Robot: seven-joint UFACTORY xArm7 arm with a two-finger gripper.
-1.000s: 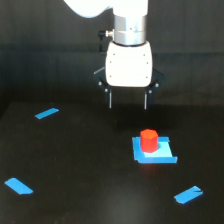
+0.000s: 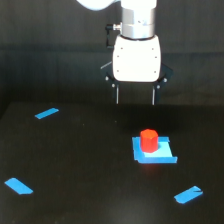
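A small red block (image 2: 149, 140), roughly hexagonal from here, sits upright on a pale blue square patch (image 2: 161, 152) right of the middle of the dark table. Above and behind it hangs my gripper (image 2: 136, 99), its two thin dark fingers (image 2: 117, 95) spread wide apart. Nothing shows between them, and the block is clear of the fingertips.
Strips of blue tape lie on the dark surface at the back left (image 2: 47, 113), front left (image 2: 18, 186) and front right (image 2: 188, 195). Much of the table's left and centre is bare. A dark backdrop stands behind.
My gripper has shifted a little to the right and slightly up in the view, with its fingers still apart. The red block and the patch have not moved.
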